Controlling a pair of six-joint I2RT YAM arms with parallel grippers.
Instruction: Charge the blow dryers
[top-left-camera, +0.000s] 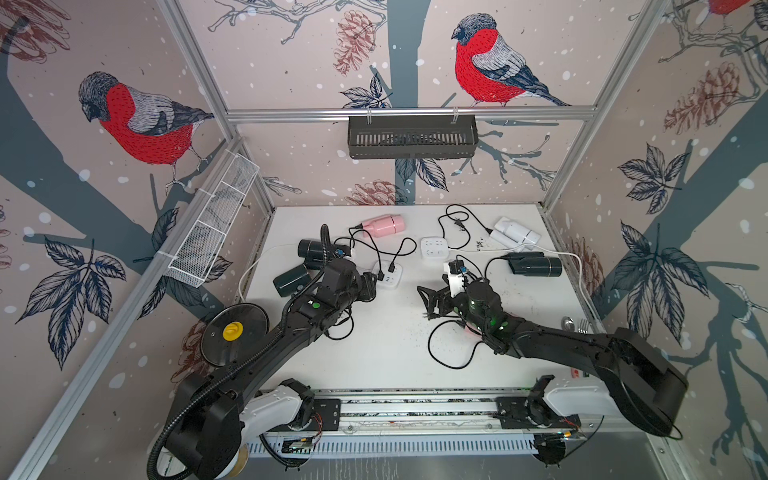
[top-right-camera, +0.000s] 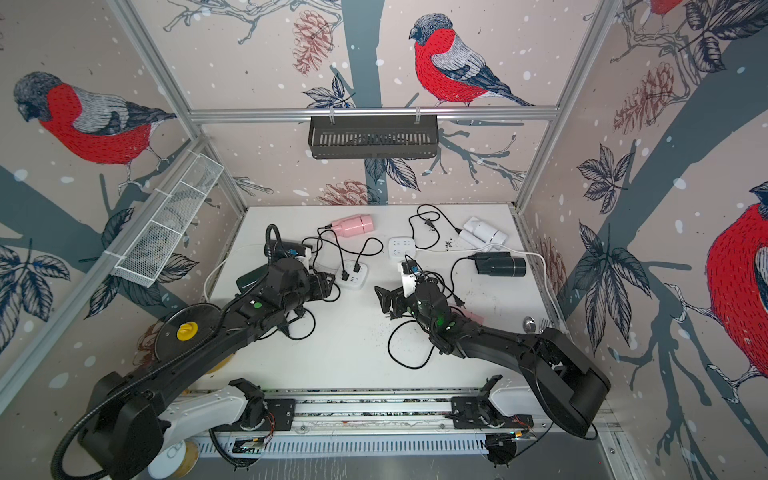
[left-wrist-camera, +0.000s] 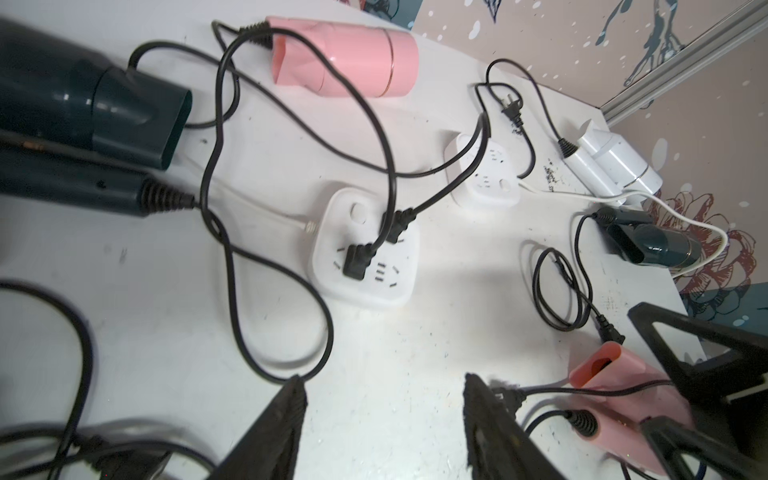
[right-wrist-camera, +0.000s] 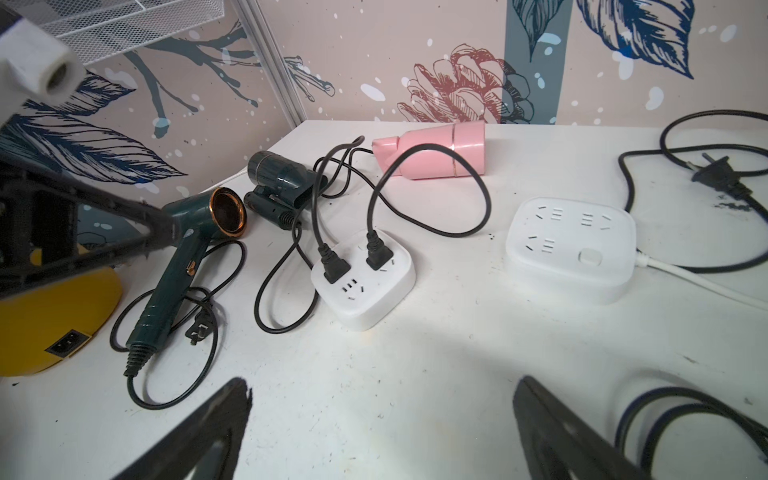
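Two black plugs (left-wrist-camera: 359, 261) sit in the left white power strip (left-wrist-camera: 336, 240); the middle strip (right-wrist-camera: 570, 240) has empty sockets. My left gripper is open and empty above the table left of centre. My right gripper is open and empty, right of centre. Pink dryers lie at the back (left-wrist-camera: 344, 60) and beneath my right gripper. Green dryers lie left (right-wrist-camera: 172, 296) and right (top-right-camera: 500, 264); a white dryer (top-left-camera: 520, 233) is at back right, a loose plug (right-wrist-camera: 720, 172) near it.
A yellow pot (right-wrist-camera: 56, 320) stands at the left edge. A dark basket (top-left-camera: 412, 140) hangs on the back rail, a white mesh rack (top-left-camera: 212, 216) on the left. Cables cross much of the table (top-left-camera: 384, 360); the front middle is fairly clear.
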